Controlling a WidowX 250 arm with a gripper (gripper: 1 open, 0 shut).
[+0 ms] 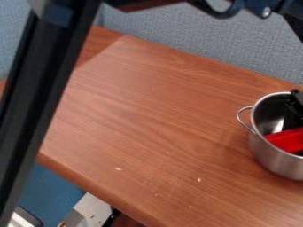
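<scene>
A steel pot point(272, 158) with a wire handle stands at the right edge of the camera view, partly cut off. A red object point(286, 140) is inside it. Black parts, likely of my gripper point(296, 111), reach into the pot at the frame's right edge; whether it is open or shut, and what it holds, cannot be made out.
The wooden table point(154, 115) is clear left of the pot, with a few small pale specks near the front. A grey partition stands behind. A black part of my arm crosses the left of the view.
</scene>
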